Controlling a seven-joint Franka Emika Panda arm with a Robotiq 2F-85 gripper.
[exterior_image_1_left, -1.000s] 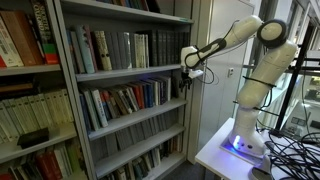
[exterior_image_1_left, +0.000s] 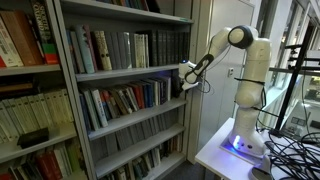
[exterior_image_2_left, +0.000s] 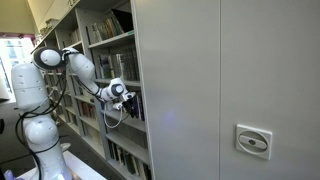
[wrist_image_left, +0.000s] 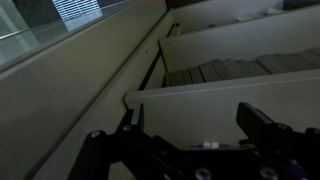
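Observation:
In the wrist view my gripper stands open, its two dark fingers wide apart at the bottom, with no object seen between the fingertips. A pale shelf board (wrist_image_left: 220, 105) crosses the view ahead of them. Past it, a row of books (wrist_image_left: 220, 69) shows dimly. In exterior view 1 the white wrist of the arm (exterior_image_1_left: 189, 73) is at the right end of the bookshelf, by the middle shelves. The gripper's fingers are too small and dark to make out there. Exterior view 2 shows the arm (exterior_image_2_left: 108, 92) reaching to the shelf front.
A tall bookshelf (exterior_image_1_left: 128, 72) holds several rows of books. A pale side panel (wrist_image_left: 75, 95) runs along the left of the wrist view. The large grey panel (exterior_image_2_left: 185, 90) stands right of the shelves. The white tabletop (exterior_image_1_left: 220, 155) under the arm has free room.
The arm's wrist has come down a little beside the shelf's right end, and the elbow and forearm have changed pose. The books look unmoved.

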